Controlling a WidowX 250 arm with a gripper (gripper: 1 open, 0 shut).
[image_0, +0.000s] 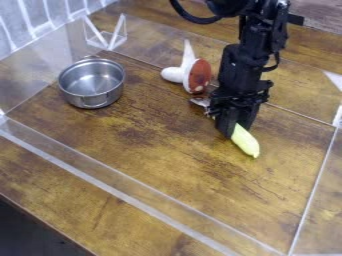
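Observation:
My black gripper (230, 122) reaches down from the top of the view to the table, right of centre, shut on a pale yellow-green elongated object (245, 141) that points toward the lower right. The pale yellow-green object is partly hidden by the dark gripper fingers. Just behind and left of the gripper lies a red-brown and white object (198, 75), with a small silvery item beside the gripper, too small to make out.
A steel pot (92, 82) stands at the upper left. Clear plastic edging runs around the wooden table (134, 175), whose middle and front are bare. A clear plastic bracket (107, 35) is at the back left.

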